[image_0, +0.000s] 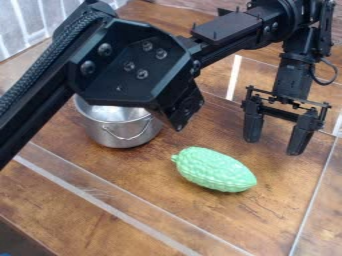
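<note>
My gripper (278, 130) hangs open at the right of the camera view, two black fingers pointing down over the wooden floor with nothing between them. A green, bumpy bitter-melon-like object (214, 170) lies below and left of it, apart from the fingers. A steel pot (114, 127) with a wire handle stands at the left, partly hidden behind my black arm.
The wooden surface (160, 220) is marked with pale tape lines and is clear in the foreground. A white slatted rail (27, 25) is at the top left. The arm spans the upper half of the view.
</note>
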